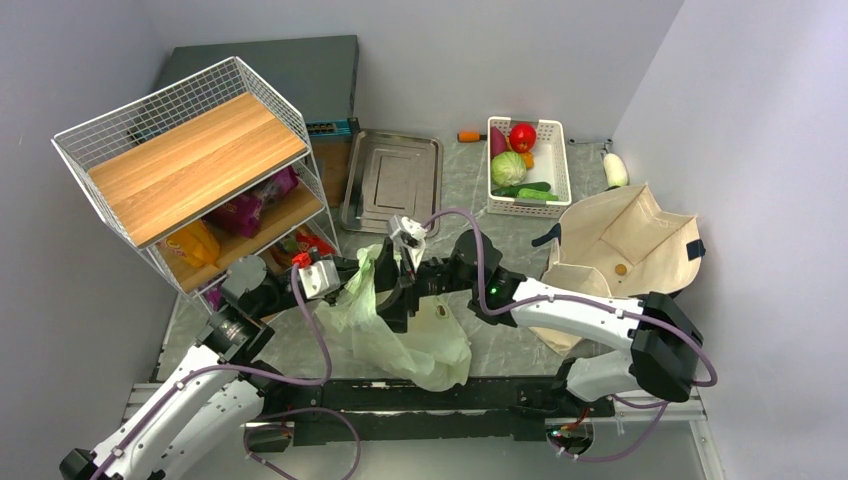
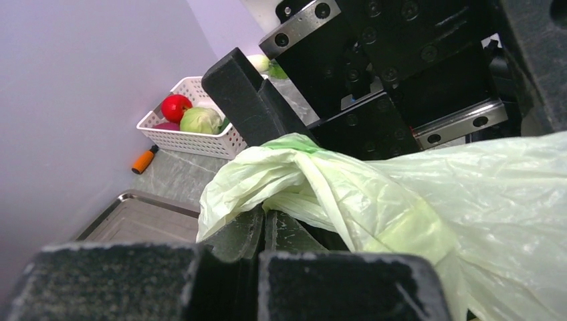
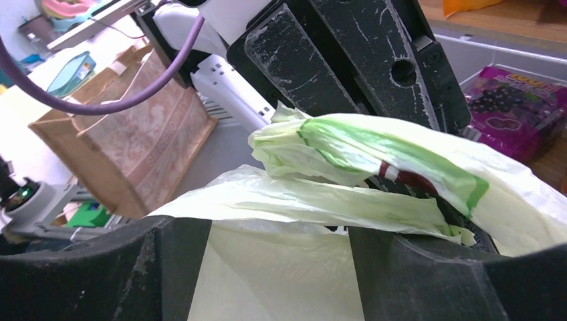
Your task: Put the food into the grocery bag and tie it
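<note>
The pale green plastic grocery bag [image 1: 420, 345] hangs bunched between both arms at the front of the counter. My left gripper is shut, and bag plastic wraps over and around its fingertips. Whether any film is pinched between them is hidden. Right beside it, my right gripper stands open, with loose bag plastic lying across the gap between its fingers. A twisted green-striped fold [image 3: 394, 157] crosses just beyond those fingers. What the bag holds cannot be seen now.
A white basket [image 1: 562, 165] of vegetables stands at the back, near a metal tray [image 1: 392, 180]. The wire shelf [image 1: 200, 160] is close on the left. A beige tote [image 1: 640, 245] and a white vegetable [image 1: 615, 170] are to the right.
</note>
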